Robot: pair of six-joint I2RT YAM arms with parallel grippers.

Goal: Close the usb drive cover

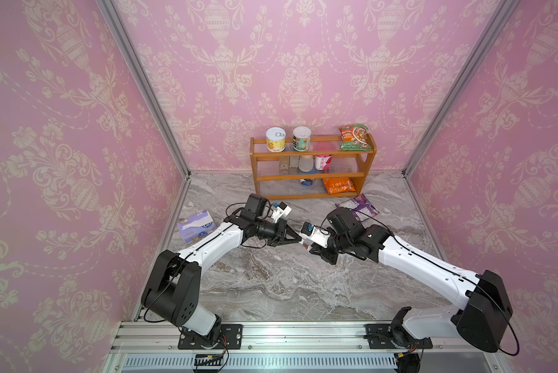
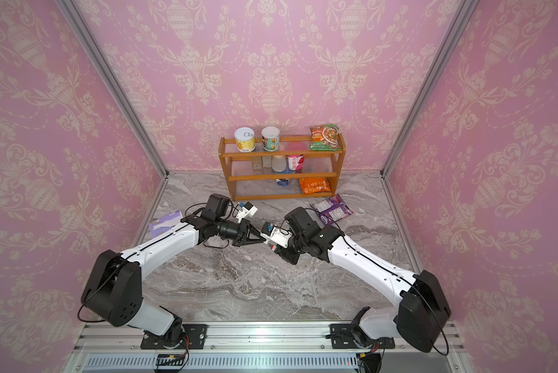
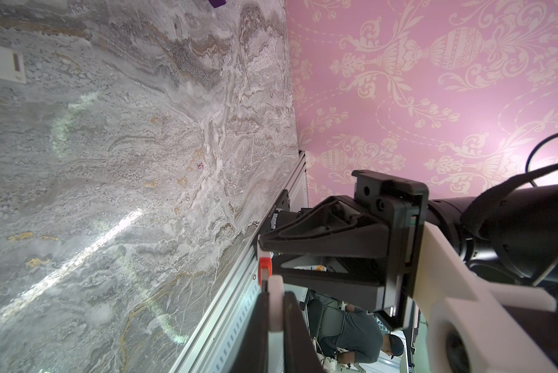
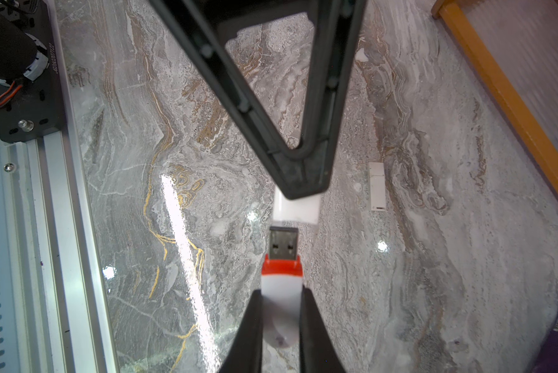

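My right gripper is shut on the USB drive [image 4: 281, 289], a white body with a red collar. Its bare metal connector [image 4: 283, 243] points at the white cover [image 4: 296, 208], with a small gap showing between them. The cover [image 3: 275, 298] sticks out from the fingertips of my left gripper, which is shut on it. Both grippers face each other above the table, nearly tip to tip, in the top left view. Drive and cover look roughly in line, the cover slightly to one side in the right wrist view.
A small white stick-shaped piece [image 4: 377, 186] lies on the marble table. Behind the arms stands a wooden shelf [image 1: 316, 176] with cans and bags. A purple packet [image 1: 361, 207] and a lilac box [image 1: 196, 227] lie to the sides. The front table area is clear.
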